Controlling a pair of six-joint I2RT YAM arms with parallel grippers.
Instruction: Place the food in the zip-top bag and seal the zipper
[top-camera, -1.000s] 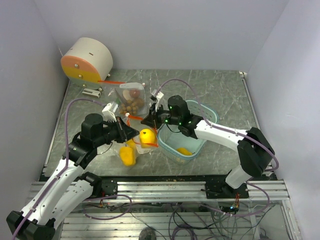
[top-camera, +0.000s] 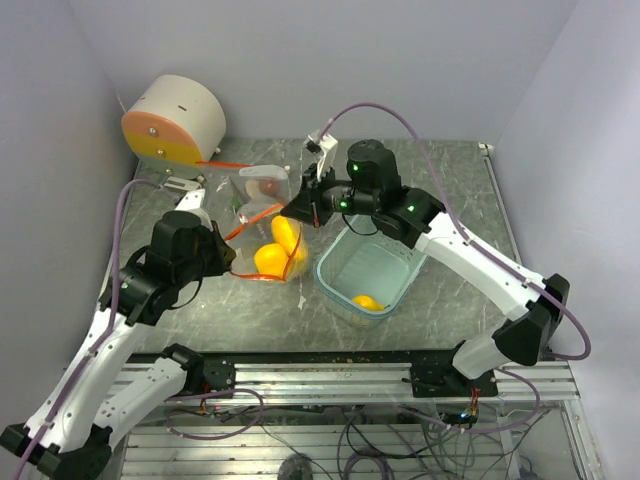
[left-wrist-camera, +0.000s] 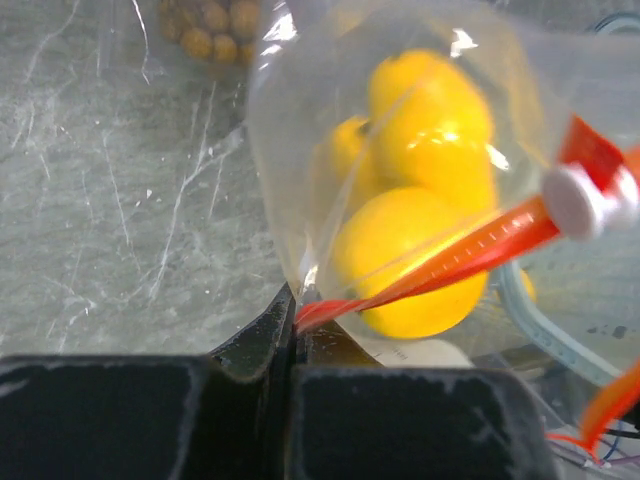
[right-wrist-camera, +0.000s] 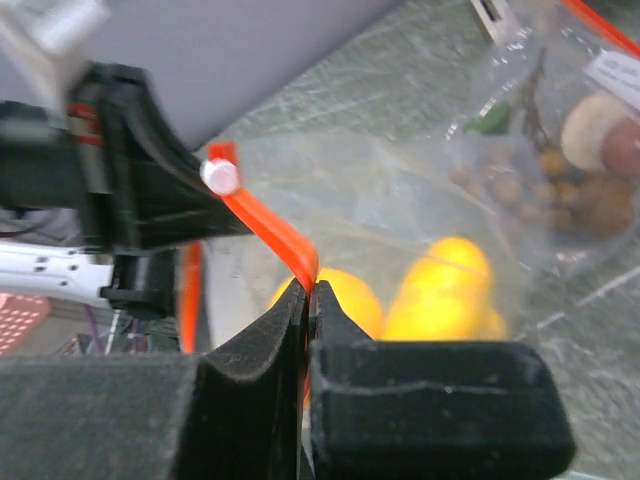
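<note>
A clear zip bag with an orange zipper strip holds several yellow foods (top-camera: 272, 259), seen up close in the left wrist view as a large round one (left-wrist-camera: 400, 280) and longer ones above it. My left gripper (top-camera: 225, 250) is shut on the bag's edge at the orange strip (left-wrist-camera: 350, 305). My right gripper (top-camera: 298, 210) is shut on the other end of the orange strip (right-wrist-camera: 280, 238), holding the bag up between both arms.
A filled bag of brown and red produce (right-wrist-camera: 600, 170) lies behind. A pale blue basket (top-camera: 395, 270) with a yellow item sits right of the bag. An orange-faced white drum (top-camera: 175, 115) stands at the back left.
Both grippers have moved up and back, the left also leftward, raising the bag. The yellow foods, earlier low near the front, now sit higher and gathered in the bag.
</note>
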